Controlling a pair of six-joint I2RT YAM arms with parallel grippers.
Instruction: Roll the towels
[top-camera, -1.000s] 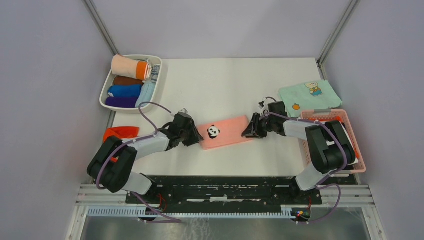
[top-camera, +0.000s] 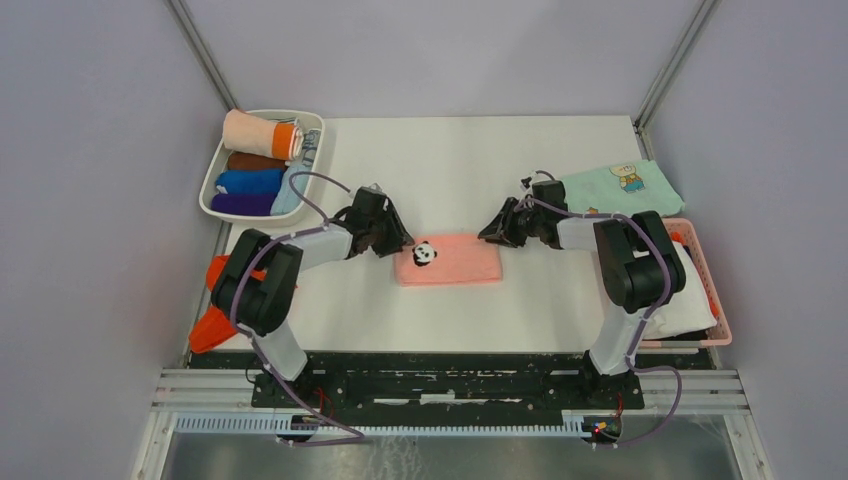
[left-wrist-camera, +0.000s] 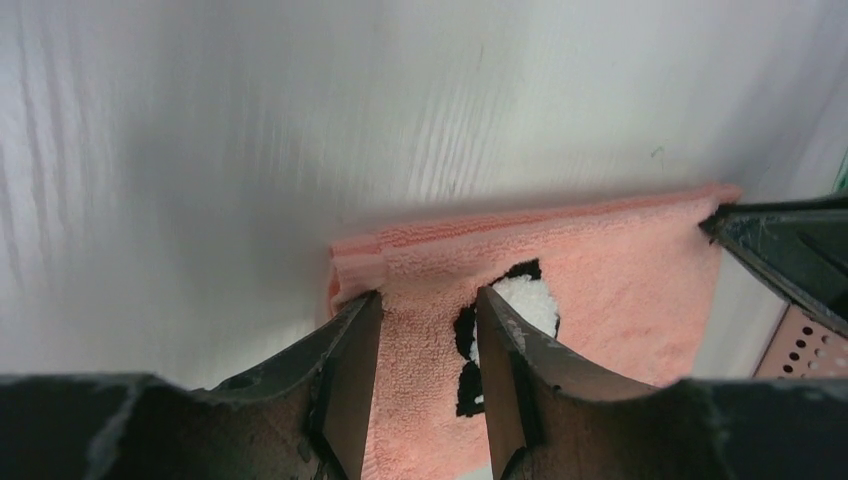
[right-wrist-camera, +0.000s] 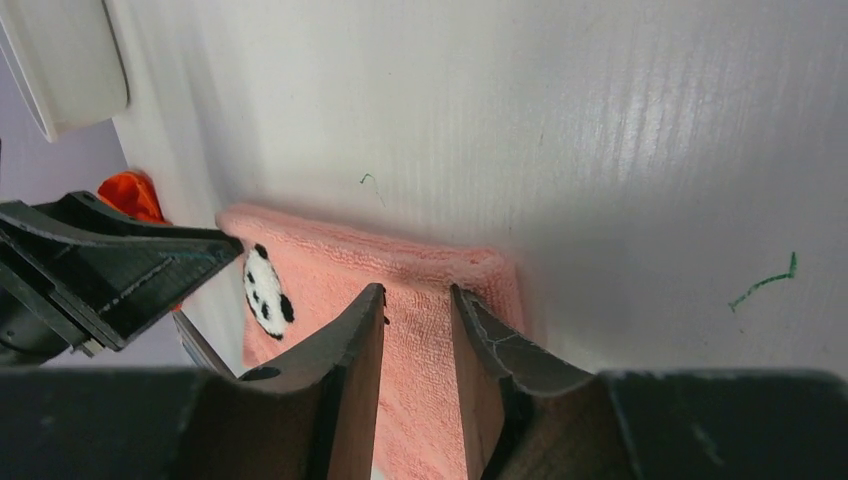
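A folded pink towel (top-camera: 455, 265) with a panda patch lies flat in the middle of the table. At its far left corner, my left gripper stands part open, with towel fabric showing in the gap between its fingertips. On the far right corner my right gripper is likewise part open, its fingertips over the pink cloth. Neither finger is closed on the fabric. A straight folded edge of the towel runs between the two grippers, as the left wrist view shows. The fingertips' contact with the cloth is hard to judge.
A white bin (top-camera: 213, 172) of rolled towels stands at the back left. Orange-red cloth (top-camera: 213, 328) lies at the left edge. To the right are a flat mint towel (top-camera: 622, 190) and a pink basket (top-camera: 725, 318) holding cloths. Behind and in front of the pink towel the table is clear.
The towel has turned, its front edge now nearly level and farther back. Both grippers went from its sides to its far edge, and their fingers now reach over its far corners.
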